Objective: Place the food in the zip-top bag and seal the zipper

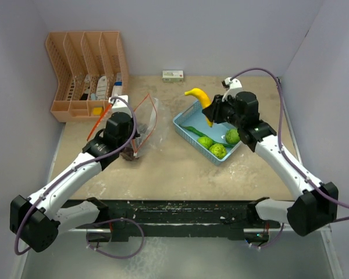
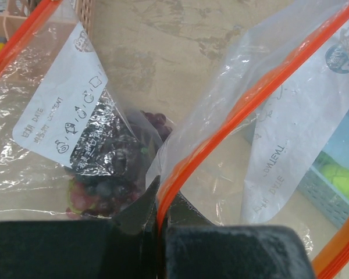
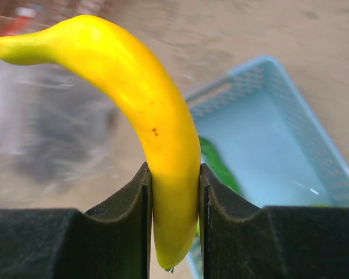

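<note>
A yellow banana (image 3: 157,125) is clasped between both fingers of my right gripper, held above the blue basket (image 1: 189,137) and clear of it in the top view. My left gripper is shut on the orange-edged rim of the clear zip bag (image 2: 221,136), whose mouth gapes wide. Dark grapes (image 2: 107,189) lie inside the bag, partly hidden by its printed label. In the basket remain a green pepper-like item (image 1: 198,132) and several round green vegetables (image 1: 217,150).
A pink divided organizer (image 1: 75,110) with small items stands at the back left. A small box (image 1: 173,75) lies by the back wall. The table's front middle (image 1: 163,180) is bare.
</note>
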